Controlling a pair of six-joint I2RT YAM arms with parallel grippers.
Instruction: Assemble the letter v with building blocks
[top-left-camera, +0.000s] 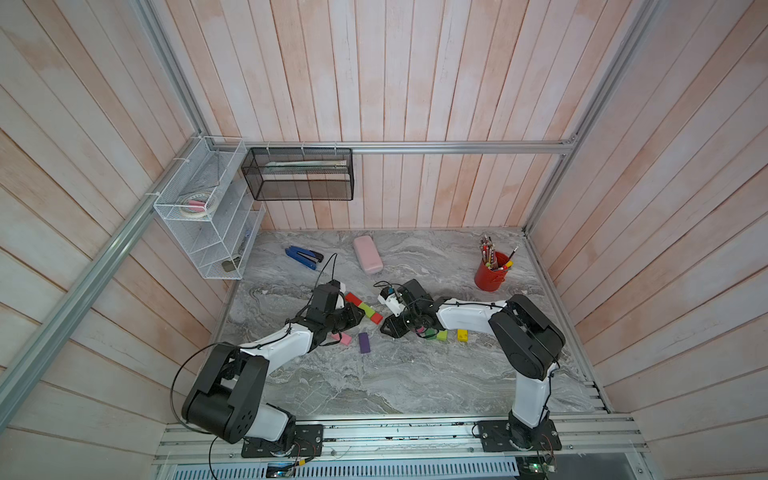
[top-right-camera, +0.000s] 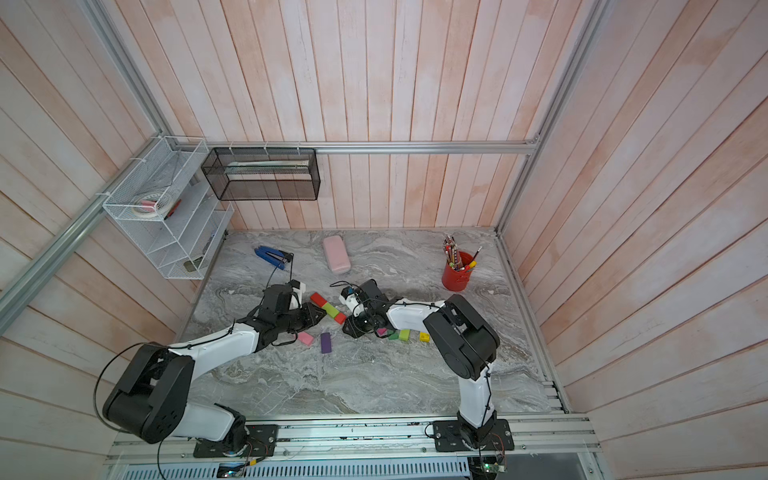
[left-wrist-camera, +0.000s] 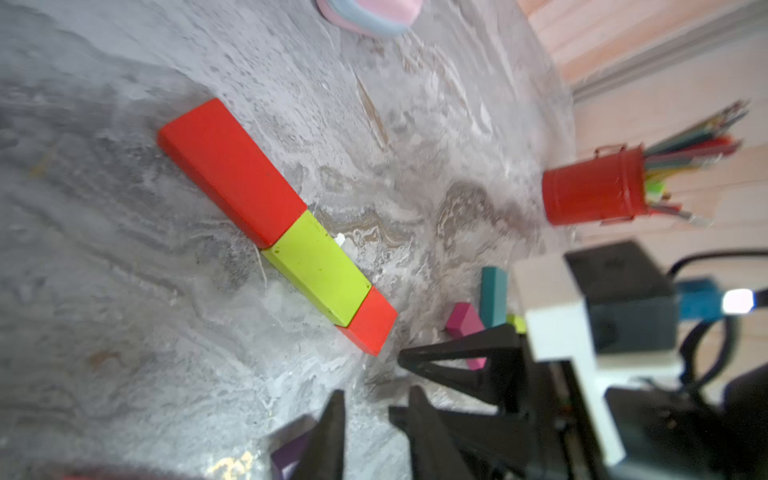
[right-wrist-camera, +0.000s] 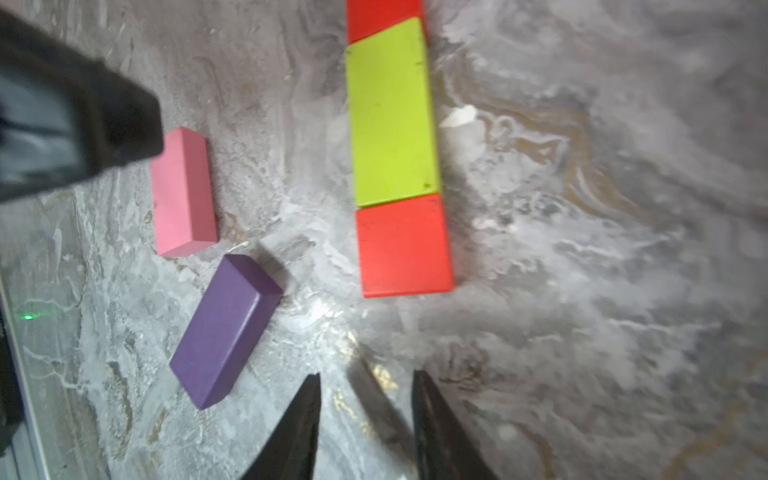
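Observation:
A diagonal row of touching blocks, long red, lime and short red, lies on the marble table. My left gripper is left of the row in the top views, part open and empty. My right gripper is part open and empty, just beyond the short red end. A purple block and a pink block lie beside the row. Magenta, teal, green and yellow blocks lie to the right, partly hidden by my right arm.
A blue stapler, a pink case and a red pen cup stand at the back. Wire shelves and a mesh basket hang on the walls. The front of the table is mostly clear. The two grippers are close together.

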